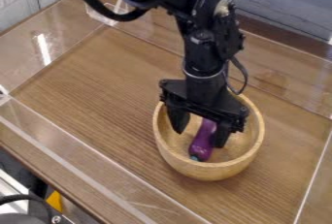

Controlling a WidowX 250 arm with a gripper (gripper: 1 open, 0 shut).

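My black gripper [201, 113] is low over a light wooden bowl [208, 168], its two fingers spread apart and reaching down inside the rim. A purple eggplant-like object [200, 145] lies in the bowl between and below the fingers. I cannot tell whether either finger touches it.
The wooden tabletop [91, 92] is clear to the left of the bowl and to the right. Clear edging strips run along its sides. A pale wall is at the back, and cables show at the lower left.
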